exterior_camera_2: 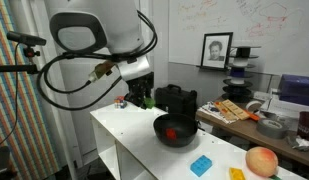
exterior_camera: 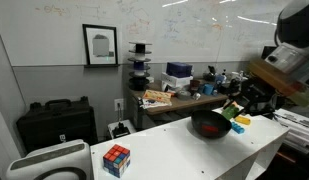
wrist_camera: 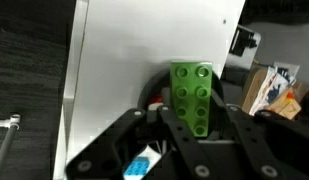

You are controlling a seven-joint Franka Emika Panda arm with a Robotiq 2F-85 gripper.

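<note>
A green studded block (wrist_camera: 191, 98) is clamped in my shut gripper, its studs facing the wrist camera. In the first exterior view the gripper (exterior_camera: 234, 106) with the green block (exterior_camera: 231, 110) appears over the right side of a black pan (exterior_camera: 198, 114). From the second exterior view, the green block (exterior_camera_2: 148, 103) hangs above and to the left of the pan (exterior_camera_2: 174, 142). A red item (exterior_camera_2: 172, 133) lies inside the pan. The wrist view shows the pan beneath the block, largely hidden by block and gripper.
Near the pan lie a blue block (exterior_camera_2: 201, 165) and a yellow block (exterior_camera_2: 236, 173), with an orange round object (exterior_camera_2: 262, 161) farther right. A Rubik's cube (exterior_camera: 116, 160) stands on the white table's left part. Between cube and pan the tabletop (exterior_camera: 174, 145) is clear.
</note>
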